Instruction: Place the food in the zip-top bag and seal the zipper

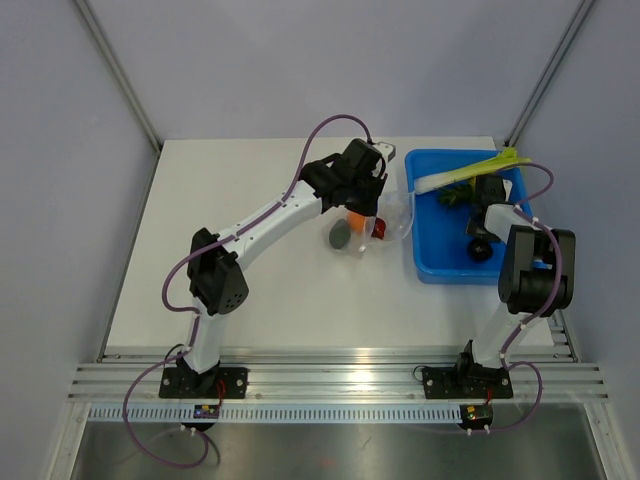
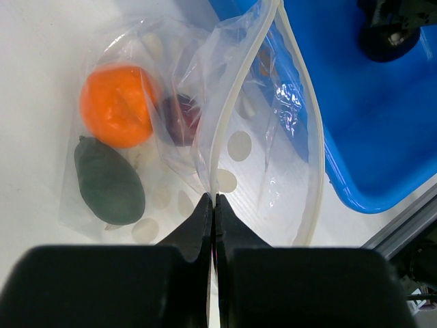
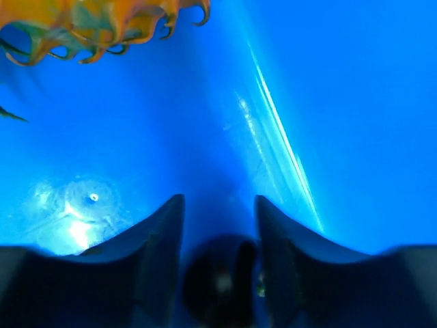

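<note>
The clear zip top bag (image 2: 239, 150) lies on the table holding an orange round item (image 2: 116, 102), a dark green oval item (image 2: 109, 181) and a dark red item (image 2: 179, 117). My left gripper is shut on the bag's rim. My right gripper is over the blue tray (image 1: 440, 265), partly open, with a dark round glossy item (image 3: 212, 280) below and between its fingers, blurred; whether it touches this cannot be told. That item (image 1: 479, 250) sits in the tray's lower right.
A long pale stalk with yellow-green leaves (image 1: 465, 170) lies across the tray's back. A spiky leafy item (image 1: 455, 195) is below it, with orange skin in the right wrist view. The table's left half is clear.
</note>
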